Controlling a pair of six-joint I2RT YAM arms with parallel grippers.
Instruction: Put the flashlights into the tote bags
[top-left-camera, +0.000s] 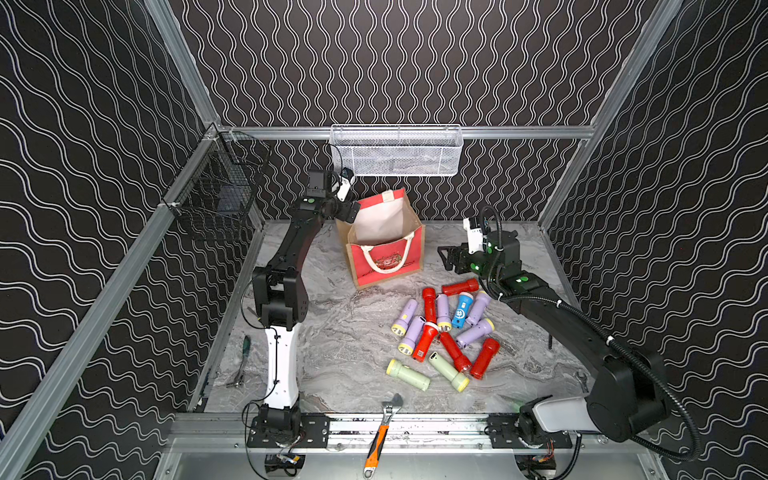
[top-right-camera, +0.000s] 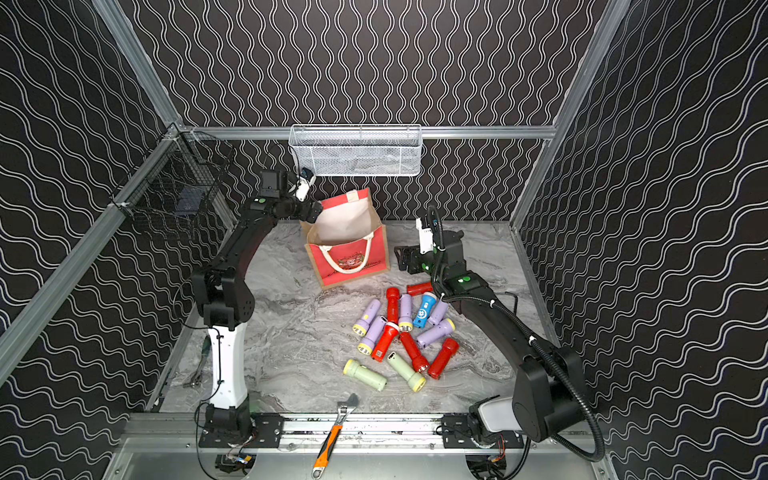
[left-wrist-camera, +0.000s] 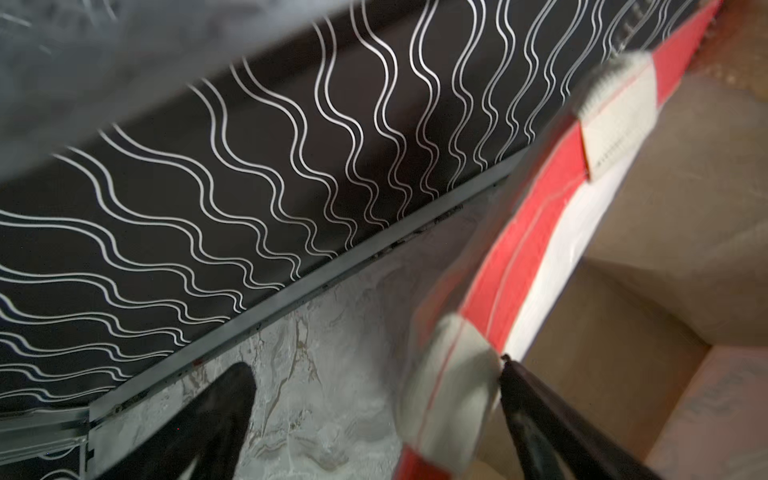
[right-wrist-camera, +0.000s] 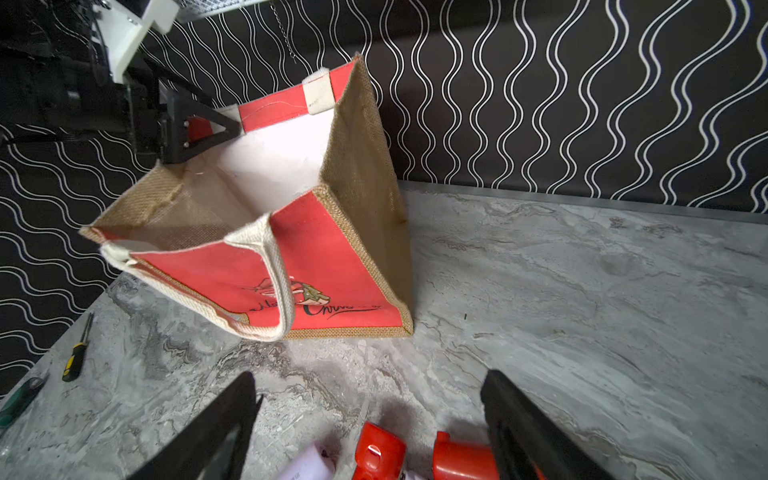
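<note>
A red-and-burlap tote bag (top-left-camera: 384, 256) stands upright at the back centre, open at the top, its white rope handle hanging over the front. My left gripper is at the bag's rear-left rim, open, with the rim and its white tab (left-wrist-camera: 448, 384) beside the right finger. My right gripper hangs right of the bag, open, over the table near the flashlights. Red, lavender, blue (top-left-camera: 462, 310) and pale green (top-left-camera: 408, 374) flashlights lie loosely grouped in front of the bag and to its right.
A white wire basket (top-left-camera: 396, 152) hangs on the back wall above the bag; a black basket (top-left-camera: 224, 184) hangs left. Screwdrivers (right-wrist-camera: 76, 360) lie on the left, an adjustable wrench (top-left-camera: 376, 436) at the front edge. The table's left middle is clear.
</note>
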